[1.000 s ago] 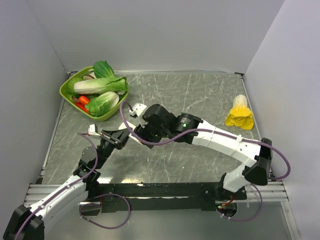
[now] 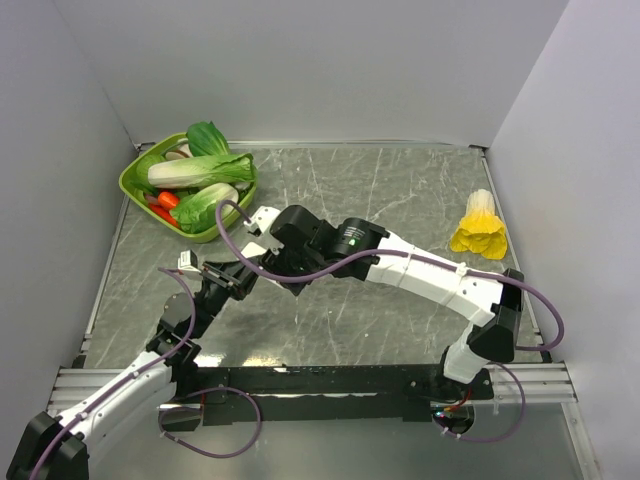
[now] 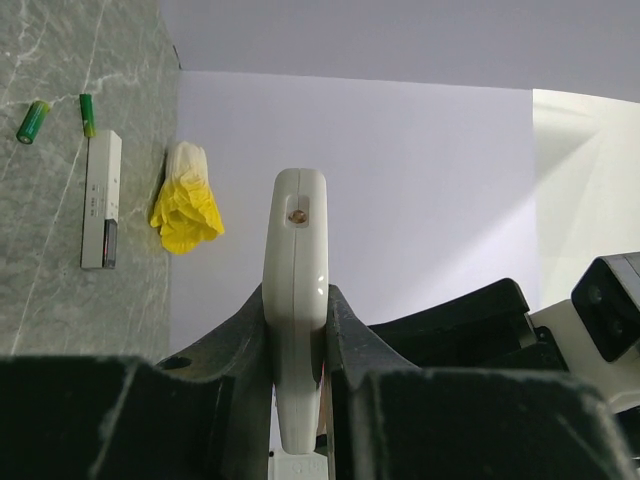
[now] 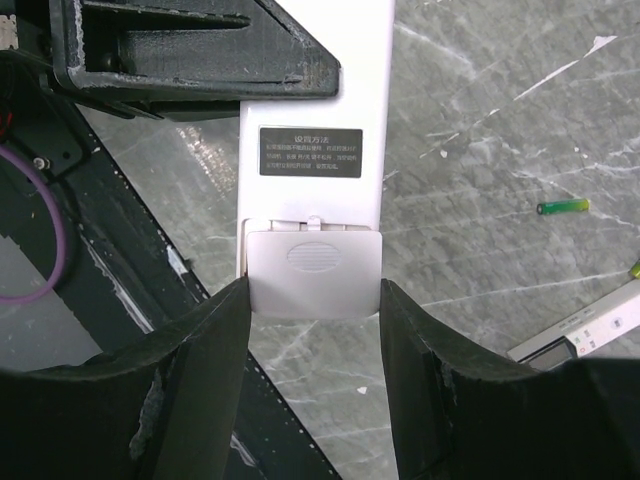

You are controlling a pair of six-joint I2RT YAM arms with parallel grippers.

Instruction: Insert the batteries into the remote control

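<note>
The white remote [image 4: 310,180] is upright in my left gripper, which is shut on it; its top view is mostly hidden by the arms. My right gripper is at the lower part of the remote's back, its fingertips either side of the battery cover [image 4: 314,275]; whether they grip it is unclear. Two green batteries lie on the table, one [image 3: 32,121] beside another [image 3: 87,114], near a long white box [image 3: 100,200] with a dark end.
A green basket of vegetables [image 2: 130,180] stands at the back left. A yellow cabbage-like item [image 2: 478,235] lies at the right edge. The grey table [image 2: 370,180] is mostly clear at the back.
The right arm has shifted slightly left and toward the remote, its wrist changing angle a little. The left arm is nearly unchanged.
</note>
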